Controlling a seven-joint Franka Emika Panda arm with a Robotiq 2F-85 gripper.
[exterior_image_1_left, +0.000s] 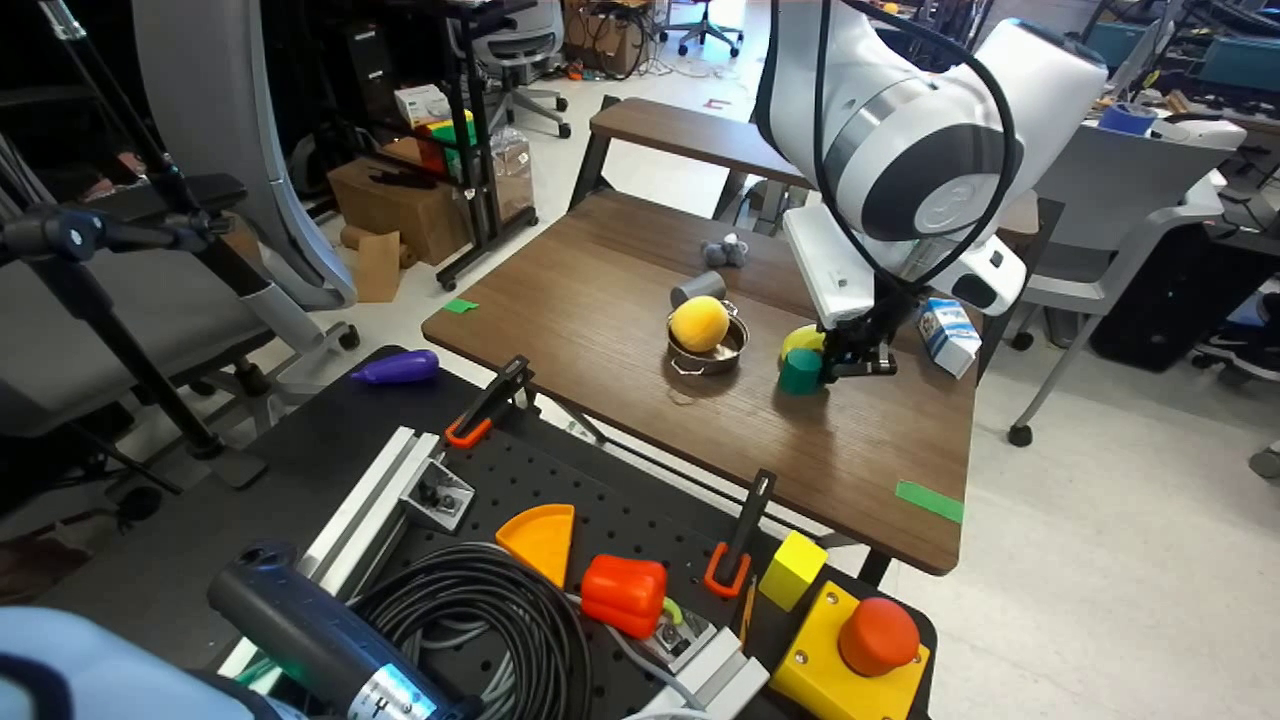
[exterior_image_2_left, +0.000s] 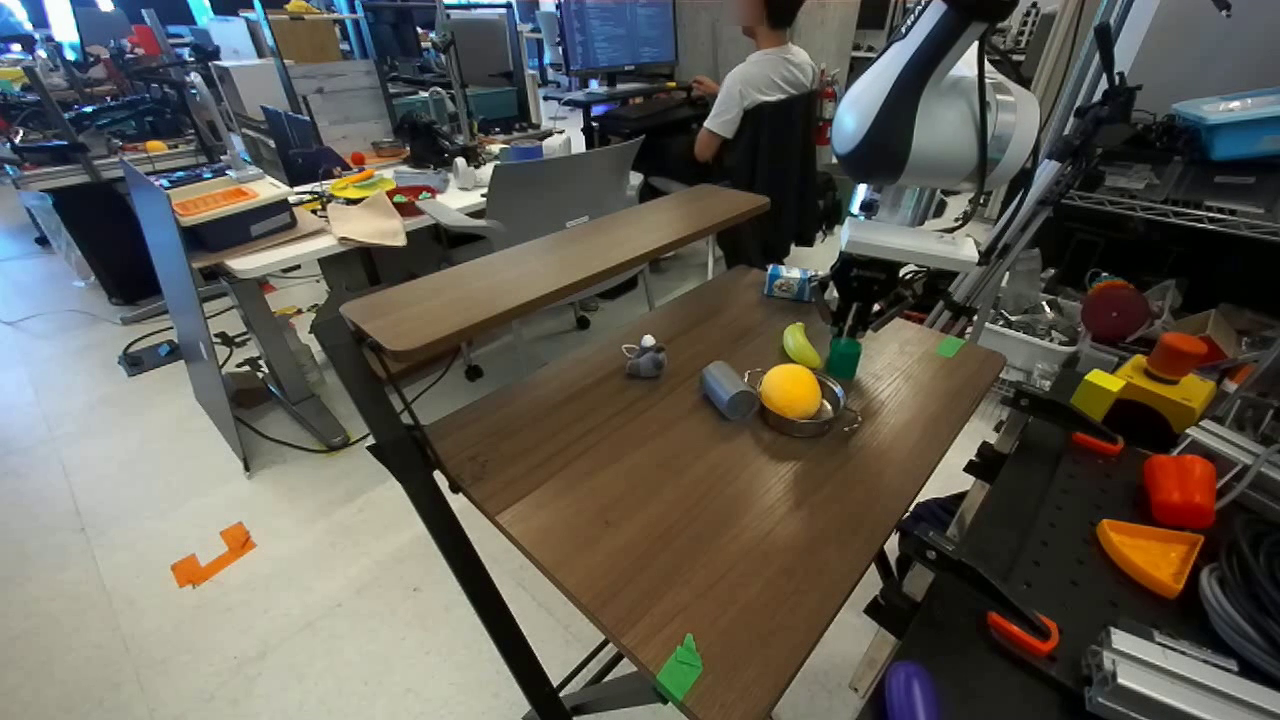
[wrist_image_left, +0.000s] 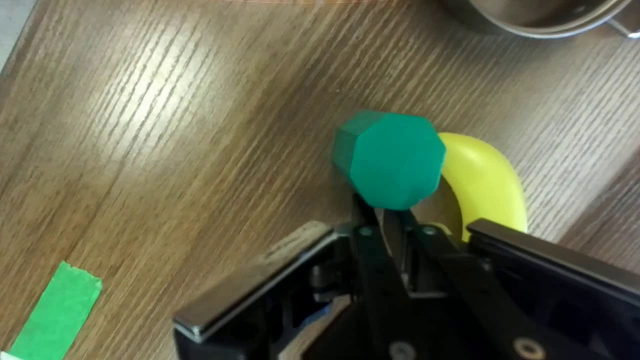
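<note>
In the wrist view, a green many-sided block sits right at the tips of my gripper. The two dark fingers are close together with a narrow gap between them. Where they meet the block's near edge is partly hidden, so a hold on it cannot be made out. A yellow banana curves along the block's right side. Exterior view 1 has the gripper low over the table, beside the green block. From the other side, the block appears below the gripper, with the banana close by.
A metal pot holding a yellow-orange ball stands left of the block. Beyond it are a grey cup and a small grey toy. A blue and white carton lies behind the gripper. The table's left half is mostly clear.
</note>
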